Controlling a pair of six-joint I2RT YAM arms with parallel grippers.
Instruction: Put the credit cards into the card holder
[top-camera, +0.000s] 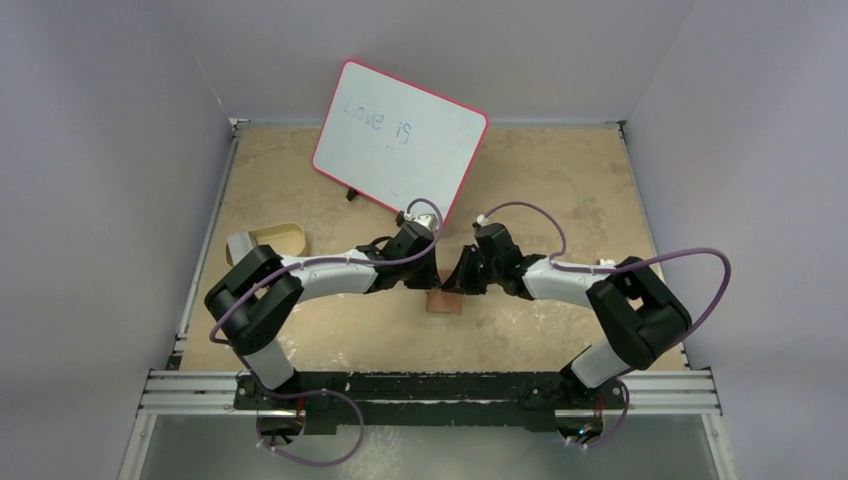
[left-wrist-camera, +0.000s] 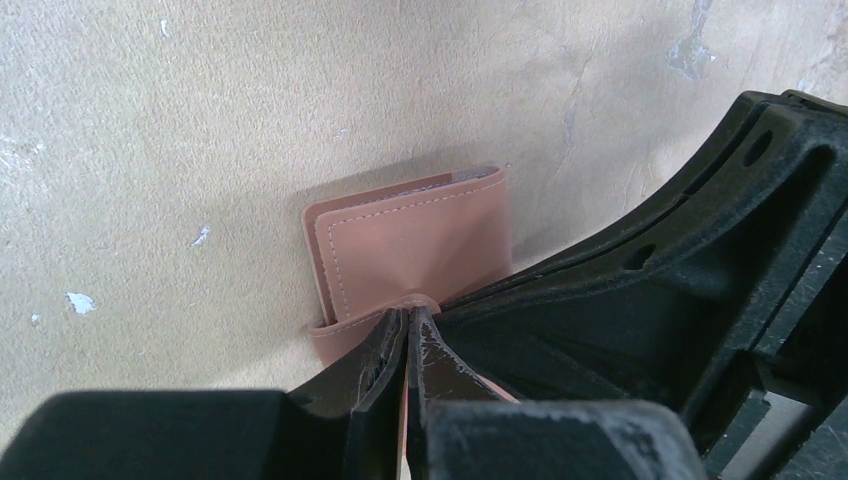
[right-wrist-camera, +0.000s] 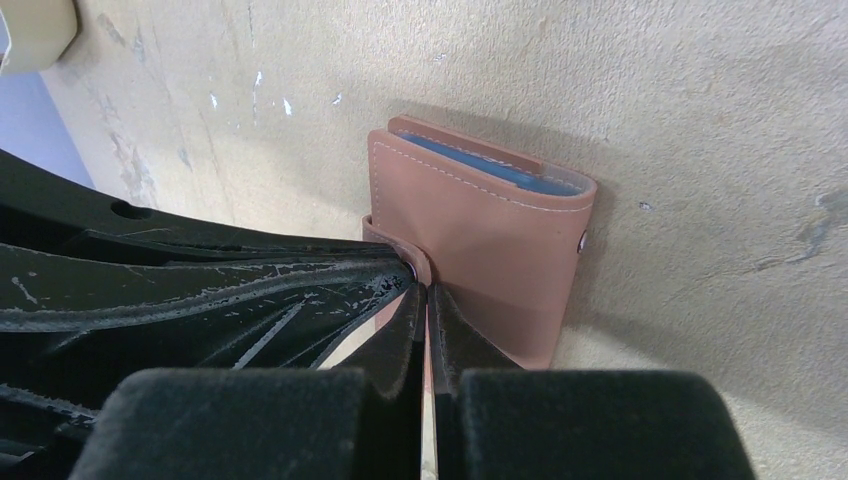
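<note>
The pinkish-brown leather card holder (top-camera: 444, 302) lies on the table under both grippers. Bluish card edges (right-wrist-camera: 480, 165) show inside its open mouth. Its narrow flap (right-wrist-camera: 395, 240) bends up at one side, and my right gripper is shut with the thin leather between its tips. Close against it, my left gripper is shut at the same flap (left-wrist-camera: 345, 332), a sliver of leather showing between its fingers. The fingers hide much of the flap and the lower part of the holder.
A yellowish tray (top-camera: 290, 240) with a pale grey thing (top-camera: 240, 246) beside it stands at the left. Behind the arms leans a red-framed whiteboard (top-camera: 400, 135). Bare table surrounds the holder, while the two grippers nearly touch each other.
</note>
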